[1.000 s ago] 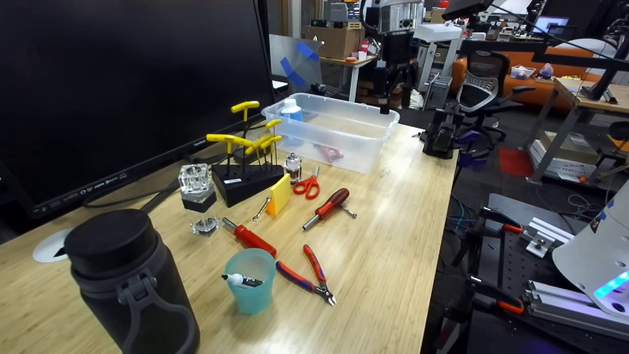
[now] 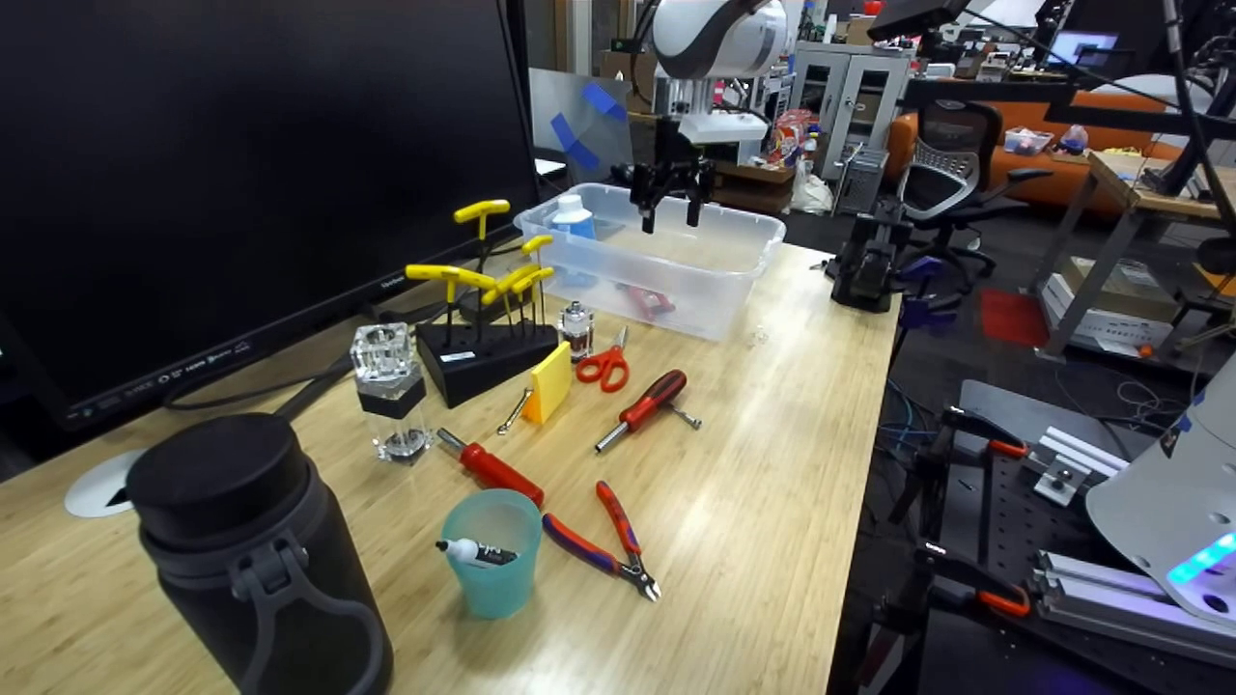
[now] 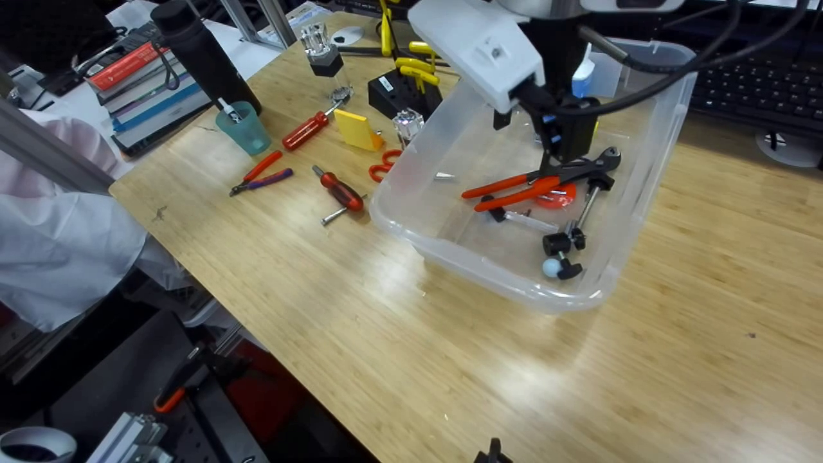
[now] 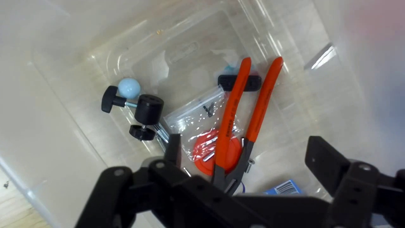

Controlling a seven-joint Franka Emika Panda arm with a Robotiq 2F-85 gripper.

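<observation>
My gripper stands open above the clear plastic bin, its fingers wide apart and nothing held between them. Inside the bin (image 3: pixel 494 275), pliers with orange-red handles (image 4: pixel 230 114) lie below the gap, their dark head partly covered by the gripper body. Under the pliers are a red round item (image 4: pixel 205 167) and a small clear zip bag (image 4: pixel 190 117). A black clamp-like part (image 4: pixel 149 109) and a pale blue ball (image 4: pixel 129 88) sit towards one corner. In exterior view 1 the gripper (image 2: pixel 669 220) hangs over the bin's far part.
A bottle with blue liquid (image 2: pixel 574 220) stands inside the bin. Nearby on the table are red scissors (image 2: pixel 604 369), a red screwdriver (image 2: pixel 649 405), a hex-key stand (image 2: pixel 481 359), cutters (image 2: pixel 603 550) and a teal cup (image 2: pixel 500 579). The table's front stretch (image 3: pixel 401 339) is clear.
My arm has moved left in exterior view 1, from beyond the bin's right end to above its inside. The gripper still hangs open, and the table objects have not moved.
</observation>
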